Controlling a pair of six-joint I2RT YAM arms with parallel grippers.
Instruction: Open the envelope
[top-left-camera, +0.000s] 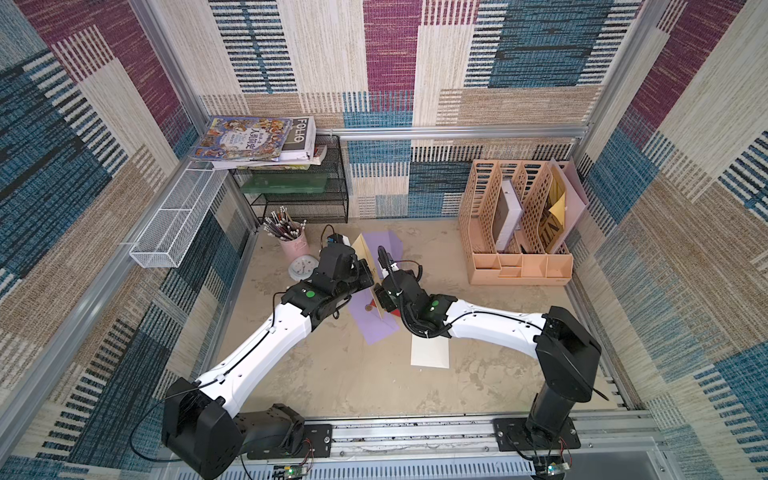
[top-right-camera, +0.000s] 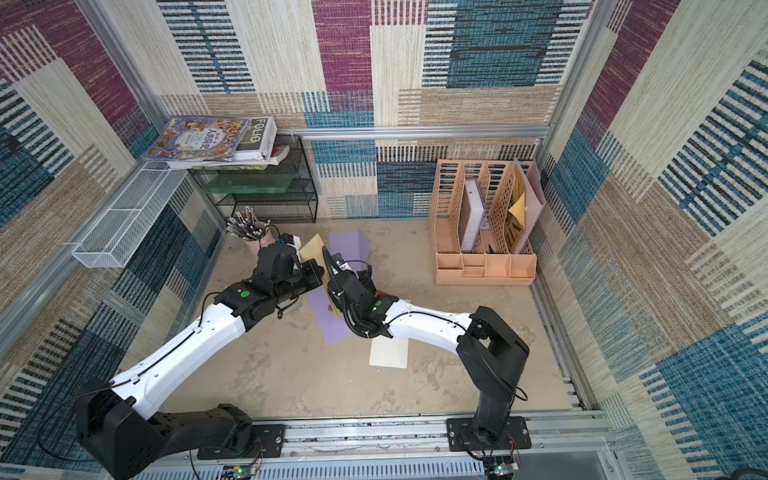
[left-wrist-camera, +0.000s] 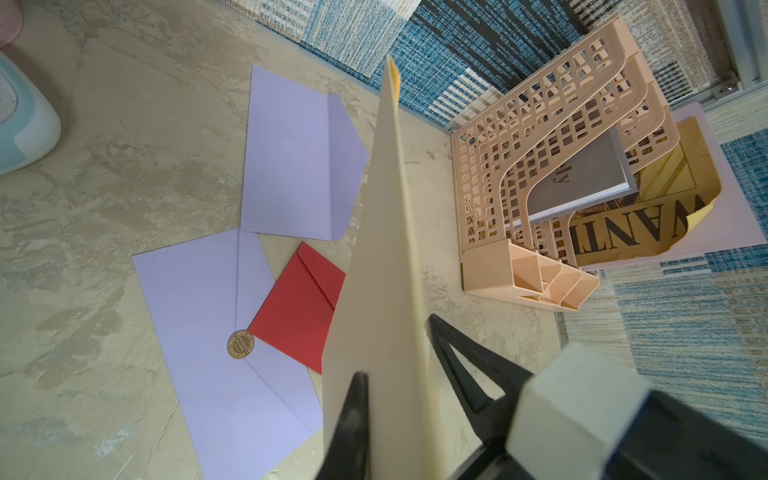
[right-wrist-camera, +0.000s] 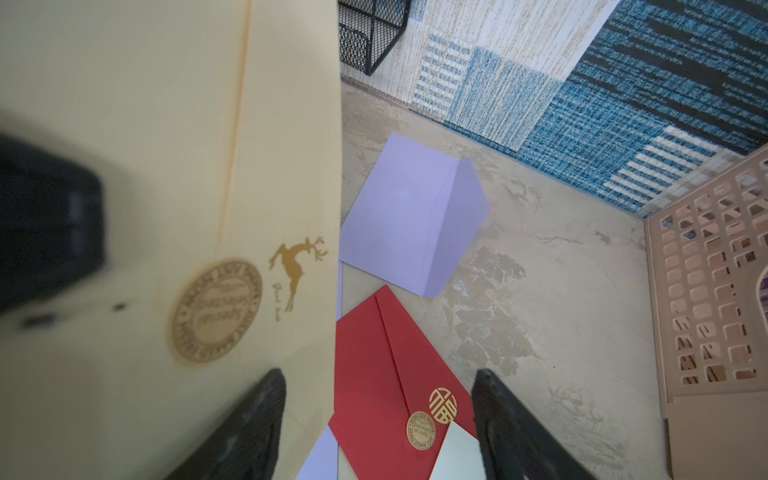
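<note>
A cream envelope (left-wrist-camera: 376, 264) with a gold deer and round seal (right-wrist-camera: 216, 310) stands on edge between the grippers. My left gripper is shut on it, a finger either side in the left wrist view. My right gripper is open beside the envelope's face, close to its seal. Below lie two lilac envelopes (left-wrist-camera: 192, 336) (right-wrist-camera: 400, 200), a red envelope (right-wrist-camera: 376, 376) and a white one (top-left-camera: 429, 352).
A peach file organizer (top-left-camera: 516, 268) stands back right. A pencil cup (top-left-camera: 293, 249), a small clock (top-left-camera: 302, 269) and a black mesh rack (top-left-camera: 340, 200) stand back left. The front table (top-left-camera: 320, 376) is clear.
</note>
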